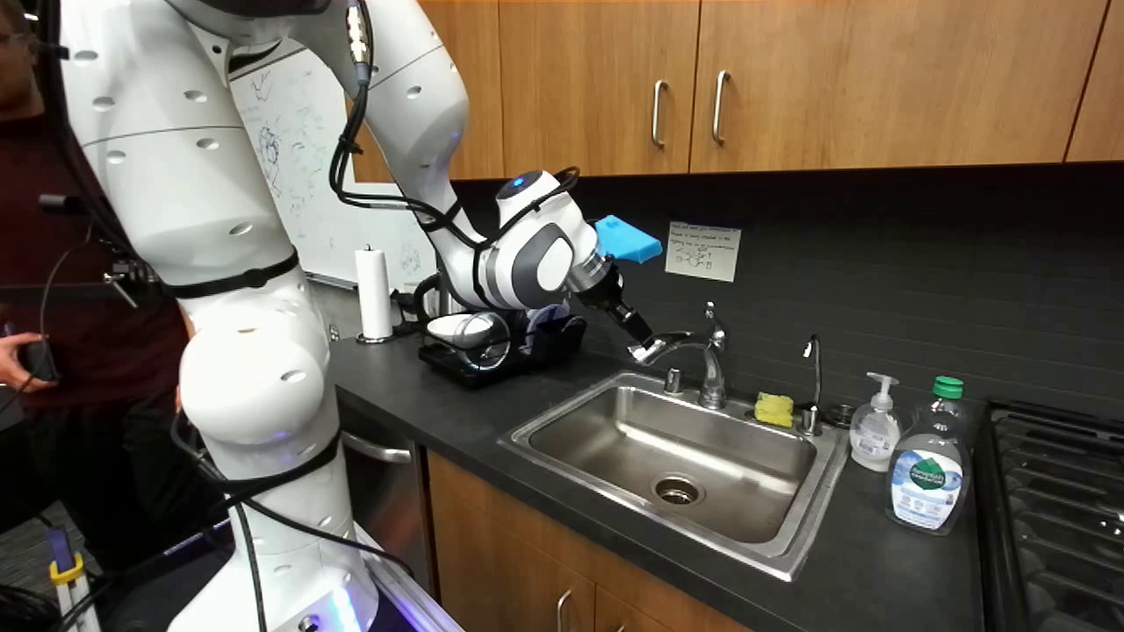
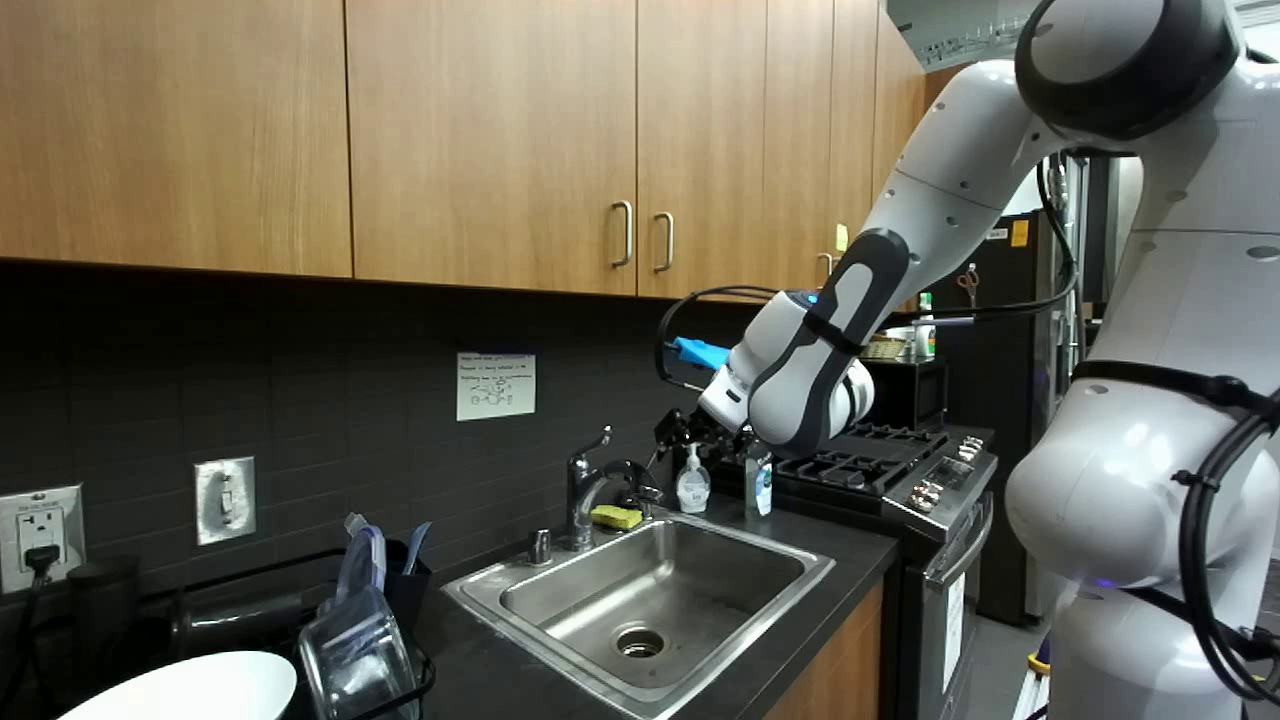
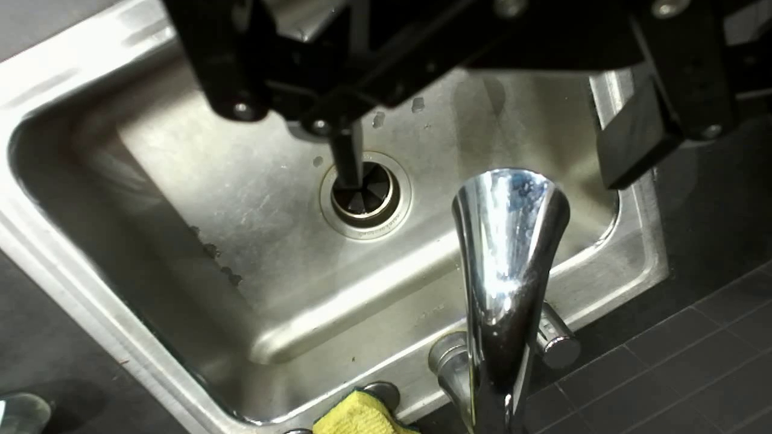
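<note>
My gripper is open beside the outlet end of the chrome faucet [image 3: 506,246]. In the wrist view one of its dark fingers [image 3: 347,155] appears over the drain and the other toward the sink's right rim. Nothing is held; the spout's end appears just below the gap, and whether a finger touches it I cannot tell. From exterior view 1, the gripper [image 1: 635,331] meets the outline of the faucet spout [image 1: 674,342]. The steel sink [image 1: 558,416] beneath is empty, its drain [image 1: 677,489] uncovered.
A yellow sponge [image 1: 774,409] lies on the sink's back rim near a small second tap [image 1: 816,374]. Right of the sink stand a soap pump bottle [image 1: 875,427] and a green-capped bottle [image 1: 929,479]. A dish rack [image 1: 506,353] sits left; cabinets [image 1: 601,84] hang above.
</note>
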